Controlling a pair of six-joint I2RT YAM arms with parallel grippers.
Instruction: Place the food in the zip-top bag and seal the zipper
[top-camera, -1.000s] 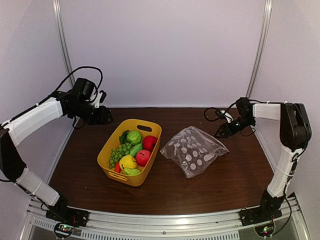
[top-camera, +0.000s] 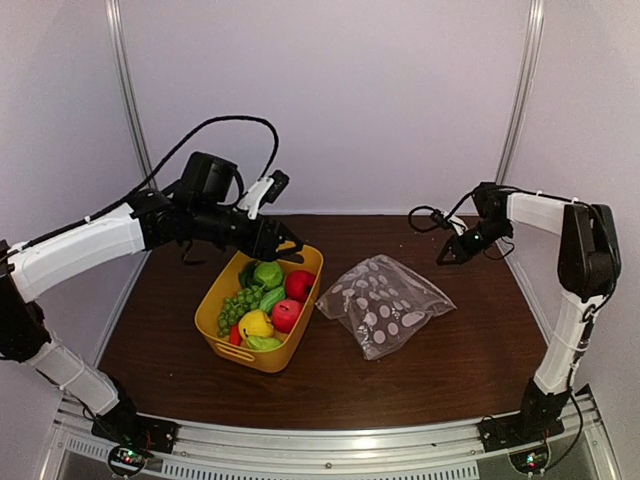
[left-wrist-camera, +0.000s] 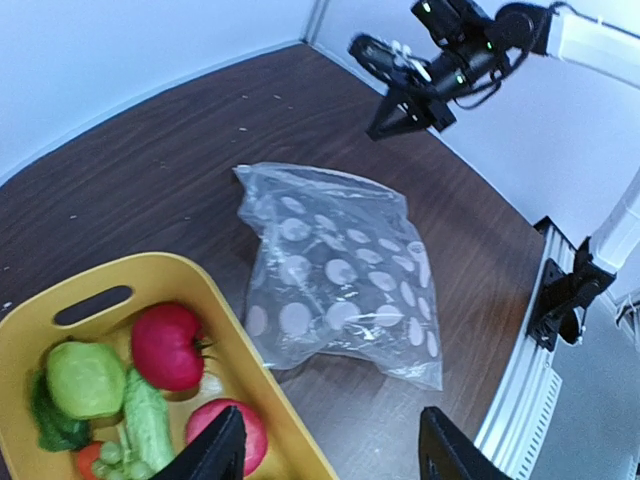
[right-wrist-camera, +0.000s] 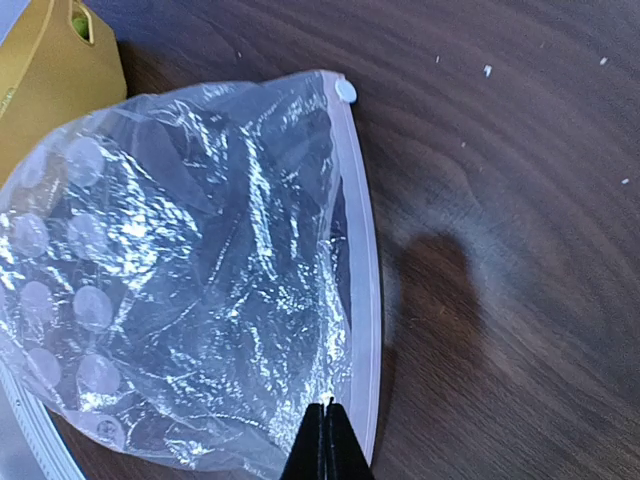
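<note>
A clear zip top bag with pale dots (top-camera: 385, 305) lies flat on the table. Its pale zipper strip with a small slider (right-wrist-camera: 345, 91) shows in the right wrist view. The play food, including a red apple (top-camera: 286, 315), a yellow pepper (top-camera: 256, 325) and green grapes (top-camera: 236, 306), fills a yellow basket (top-camera: 210, 290) left of the bag. Above the basket's far right side hangs my left gripper, open with nothing between its fingers. My right gripper is shut, nothing showing between its fingers, above the bag's zipper side.
Bare brown table (top-camera: 440, 365) lies in front of and to the right of the bag. White walls (top-camera: 330, 110) close off the back and sides. The basket's raised rim has a handle slot at its far end.
My left gripper has swung right, from beside the basket to over its far edge. My right gripper closed at the bag's zipper strip but caught none of it. The right arm drew back right. The bag has shifted slightly; the basket stays put.
</note>
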